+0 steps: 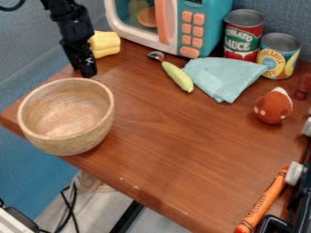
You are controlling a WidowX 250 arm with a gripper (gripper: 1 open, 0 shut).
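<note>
A black arm reaches in from the upper left, its gripper (83,65) low at the table's left back edge, just behind a wooden bowl (67,116). A yellow object (105,44), perhaps a sponge or corn, sits right beside the gripper. The fingers are dark and small, so whether they are open or shut on something is unclear.
A toy microwave (158,23), two cans (241,36), a light blue cloth (225,77), a yellow toy (179,75), a small red-brown ball (274,106) and an orange crayon-like item (265,200) ring the table (170,155), whose middle is clear.
</note>
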